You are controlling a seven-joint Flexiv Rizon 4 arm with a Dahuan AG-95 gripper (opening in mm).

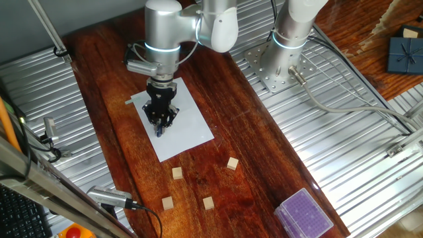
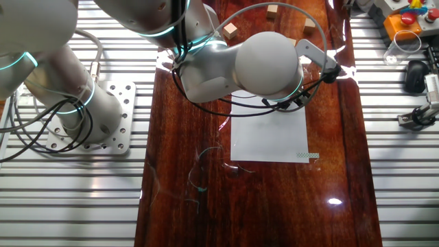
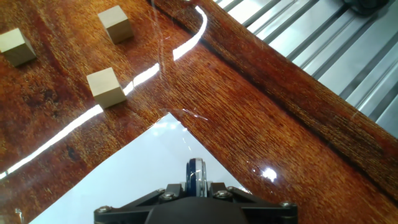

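A white sheet of paper lies on the dark wooden table, with my gripper low over its left part. In the wrist view the gripper is shut on a slim dark blue and silvery object, which points away from me over the paper. I cannot tell whether its tip touches the sheet. From the other side, the arm covers the gripper and part of the paper.
Several pale wooden cubes, including one cube and another cube, lie beyond the paper. A purple box stands at the table's corner. A cabled camera is beside the table edge. Bare wood surrounds the paper.
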